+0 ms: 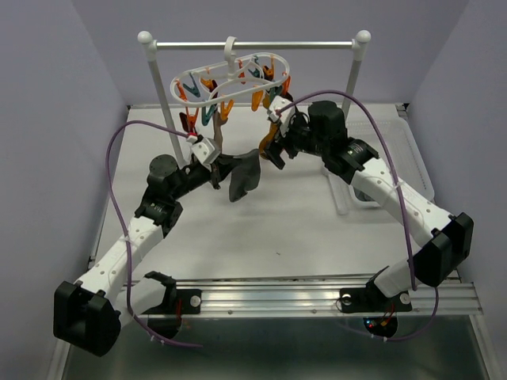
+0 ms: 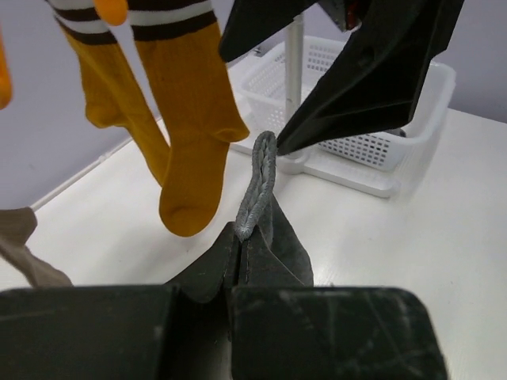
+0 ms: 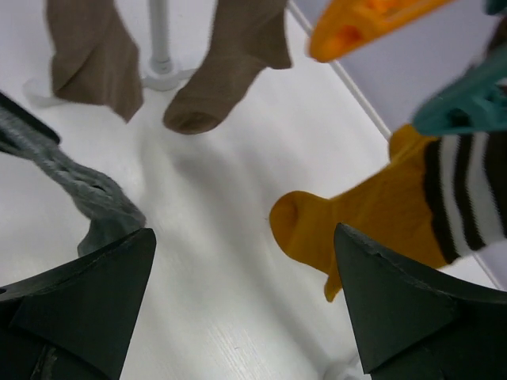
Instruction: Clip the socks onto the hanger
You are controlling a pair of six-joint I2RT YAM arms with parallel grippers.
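My left gripper [image 1: 227, 162] is shut on a grey sock [image 1: 245, 178], which rises as a folded strip above the fingers in the left wrist view [image 2: 261, 186]. My right gripper [image 1: 279, 146] stands open just right of and above that sock, its fingers at the top of the left wrist view. The white hanger [image 1: 202, 73] with coloured clips hangs from the rail. Mustard striped socks [image 2: 186, 158] and brown socks [image 3: 222, 71] hang below it. In the right wrist view the mustard sock [image 3: 364, 214] is close beside the right gripper.
A white basket [image 1: 400, 150] stands at the right behind the right arm. The rail [image 1: 309, 45] spans the back on two posts. The tabletop [image 1: 261, 237] in front is clear.
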